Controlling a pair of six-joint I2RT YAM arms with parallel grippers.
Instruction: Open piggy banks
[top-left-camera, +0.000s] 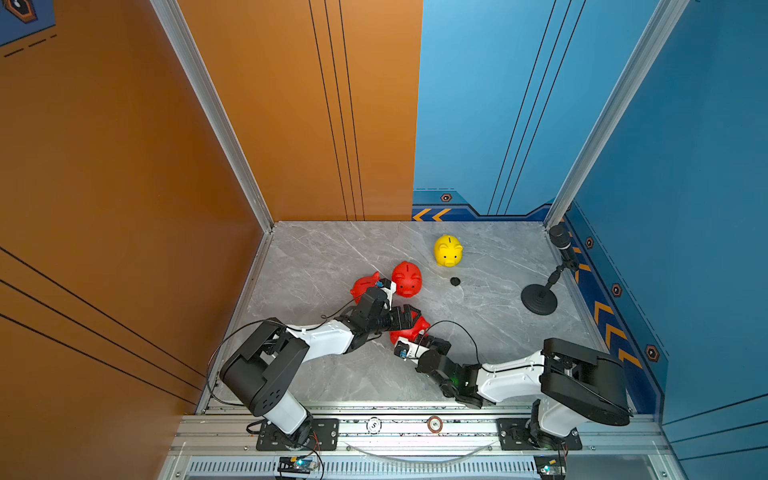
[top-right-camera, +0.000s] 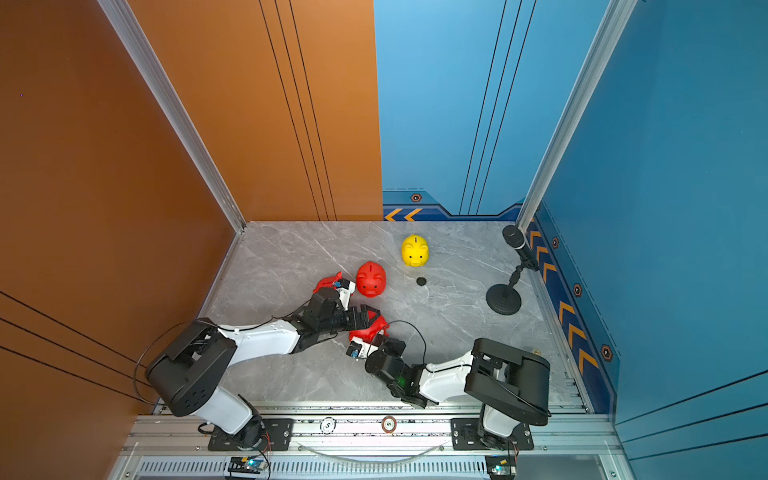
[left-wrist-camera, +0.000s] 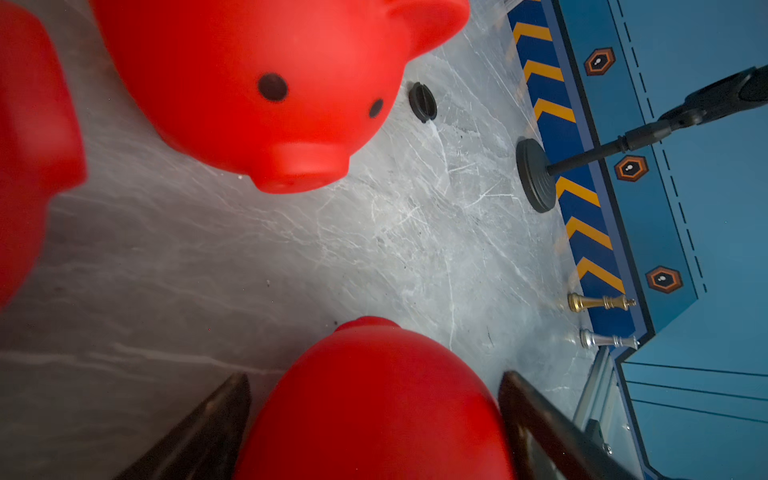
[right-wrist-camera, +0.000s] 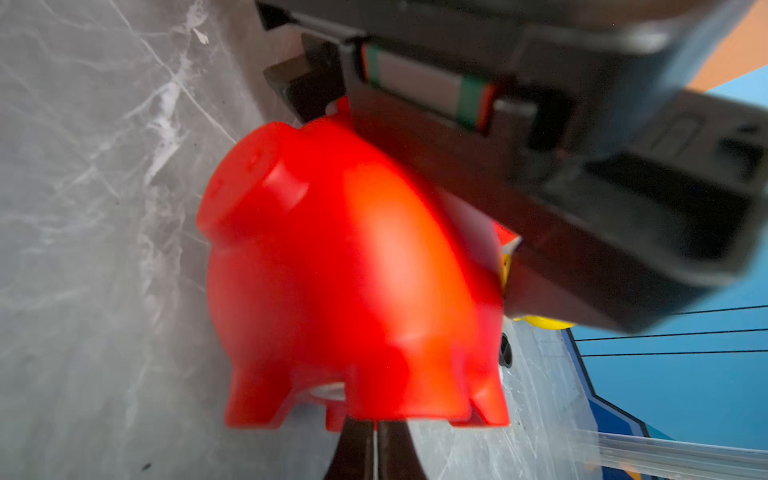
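A red piggy bank (top-left-camera: 412, 328) lies tipped on its side near the front middle, between both grippers. My left gripper is open around it from above, a finger either side in the left wrist view. In the right wrist view, my right gripper is shut, its fingertips low at the pig's legs, below a light spot on its underside. A second red piggy bank (top-left-camera: 406, 273) stands behind, a third (top-right-camera: 326, 281) lies partly hidden by the left gripper, and a yellow piggy bank (top-left-camera: 448, 248) stands at the back.
A small black round piece (top-left-camera: 454, 281) lies right of the back pigs. A microphone stand (top-left-camera: 538, 298) is at the right edge. Gold (left-wrist-camera: 592, 302) and silver (left-wrist-camera: 600, 339) chess-like pieces show beyond in the left wrist view. The back left of the table is clear.
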